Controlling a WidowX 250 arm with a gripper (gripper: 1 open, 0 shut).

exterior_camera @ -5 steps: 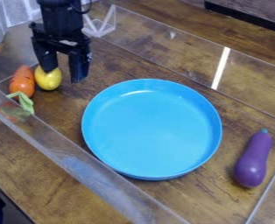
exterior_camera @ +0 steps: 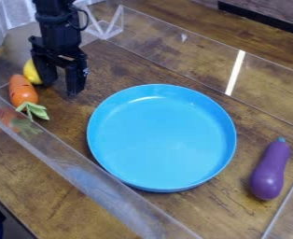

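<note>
My dark gripper (exterior_camera: 60, 73) hangs open at the upper left, lowered beside a yellow object (exterior_camera: 32, 72) that it partly hides. An orange carrot (exterior_camera: 23, 93) with green leaves lies just in front of them. A large blue plate (exterior_camera: 161, 138) sits in the middle, and a purple eggplant (exterior_camera: 270, 170) lies at the far right. Whether the fingers touch the yellow object is unclear.
The wooden table (exterior_camera: 199, 51) is bounded by clear walls, one running diagonally along the lower left. Bare table surrounds the plate, mostly behind it and to its right.
My gripper has moved lower toward the table. The yellow object has shifted slightly left and is more hidden behind it; the carrot looks slightly shifted too.
</note>
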